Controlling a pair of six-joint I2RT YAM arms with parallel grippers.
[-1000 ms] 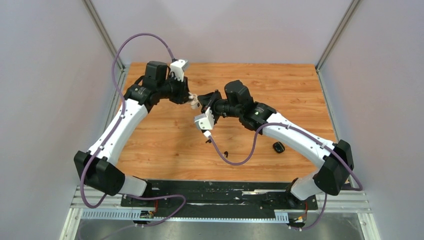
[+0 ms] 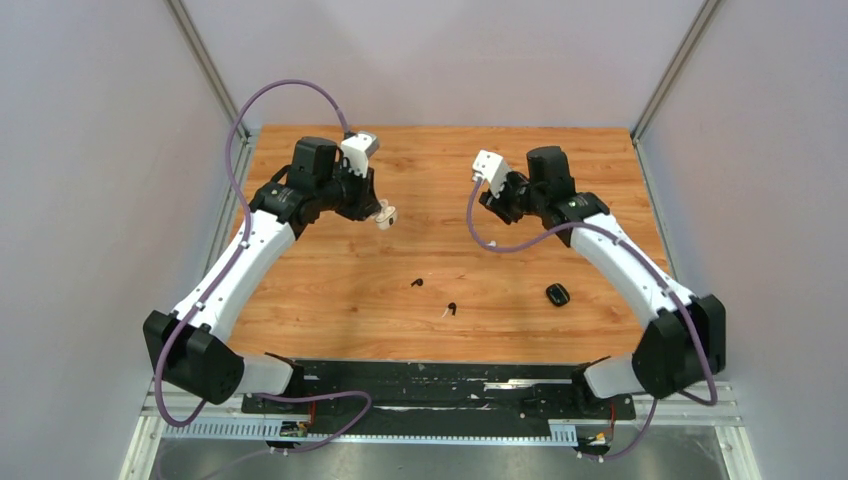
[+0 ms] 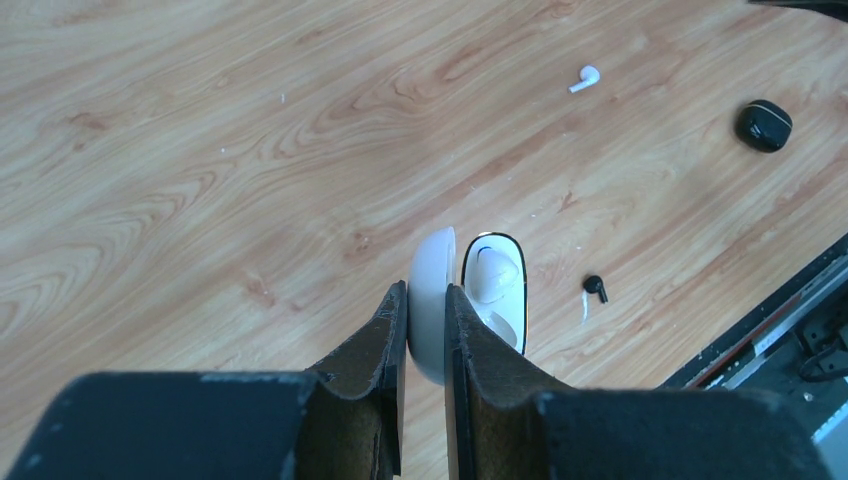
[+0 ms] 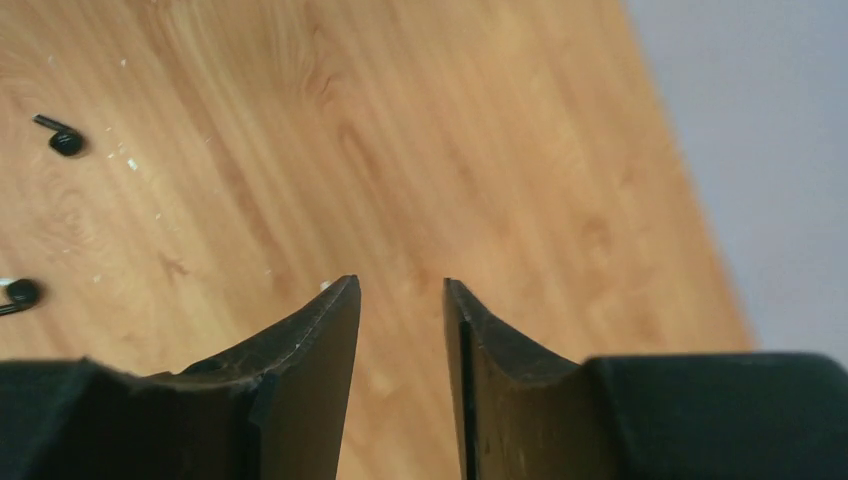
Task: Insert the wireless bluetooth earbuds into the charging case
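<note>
My left gripper is shut on a white charging case (image 3: pixel 490 270), held above the table with its lid up and its inside showing a rounded white shape and an empty-looking hollow. In the top view the case (image 2: pixel 386 217) hangs at left of centre. A white earbud (image 3: pixel 585 78) lies on the table, and two small black earbuds (image 2: pixel 417 282) (image 2: pixel 452 308) lie nearer the front. My right gripper stands open over the table at right, nothing between its fingers.
A black case (image 2: pixel 558 294) lies at the front right of the wooden table. Dark edge rails run along the front. The middle and back of the table are largely clear.
The right arm has pulled away from the white case toward the back right. The left gripper, holding the case, has moved slightly toward the front.
</note>
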